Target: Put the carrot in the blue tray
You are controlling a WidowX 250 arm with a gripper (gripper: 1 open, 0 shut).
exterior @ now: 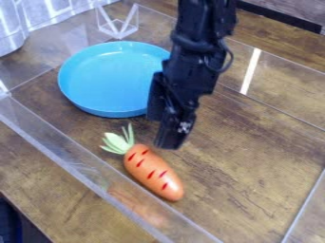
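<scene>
The orange carrot (pixel 152 175), with red marks and a pale green top, lies on the wooden table near the front. Its top points up and left, towards the tray. Behind it and to the left sits the round blue tray (pixel 108 78), with no carrot in it. My black gripper (pixel 165 129) hangs just to the right of the tray, above and behind the carrot and apart from it. It holds no carrot. The dark fingers blend together, so how far apart they stand is unclear.
A clear barrier (pixel 95 171) runs along the left and front, close to the carrot. Beyond the tray stands a clear pointed object (pixel 118 21). The table (pixel 248 161) is bare to the right of the carrot.
</scene>
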